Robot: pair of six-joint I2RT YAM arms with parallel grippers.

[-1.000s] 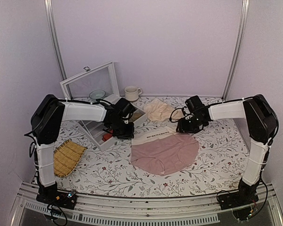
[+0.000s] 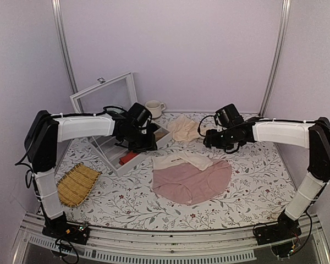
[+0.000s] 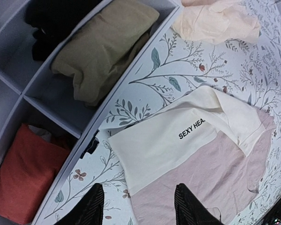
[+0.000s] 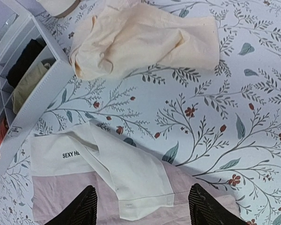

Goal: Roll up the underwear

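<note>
Pink underwear with a white waistband (image 2: 184, 179) lies spread on the patterned table. Its right waistband corner (image 4: 143, 185) is folded over diagonally onto the pink cloth, hiding part of the lettering, while the left waistband corner (image 3: 119, 143) lies flat. My right gripper hovers above and behind the folded flap, open and empty; in the top view it stands beyond the cloth's upper right edge. My left gripper, also open with nothing between its fingers, is over the left waistband end beside the white box.
A white compartment box (image 2: 118, 169) with a raised lid holds a red cloth (image 3: 28, 173) and an olive one (image 3: 103, 51). Behind the underwear lies a cream cloth (image 2: 183, 128); a mug (image 2: 154, 108) stands farther back. A yellow woven mat (image 2: 78, 185) is at left. Table room is free at right.
The right waistband corner has come down folded over the pink cloth. My right gripper has drawn up and back away from it. The left gripper rose.
</note>
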